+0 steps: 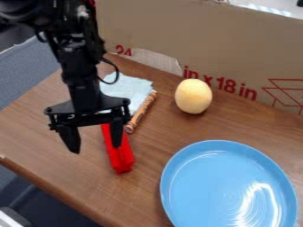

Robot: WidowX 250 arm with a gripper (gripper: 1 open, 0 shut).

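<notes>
My black gripper (95, 140) is open, its right finger in front of the upper part of a red bar-shaped object (120, 155) that lies on the wooden table, its left finger off to the left of it. Whether the fingers touch it I cannot tell. Behind the gripper lie a folded light-blue cloth (130, 85) and a brown patterned stick (142, 112).
A yellow potato-like object (193, 96) sits at the back of the table (48, 133). A blue plate (207, 182) fills the front right. A cardboard box (201, 35) stands behind, and the table's edge runs along the lower left.
</notes>
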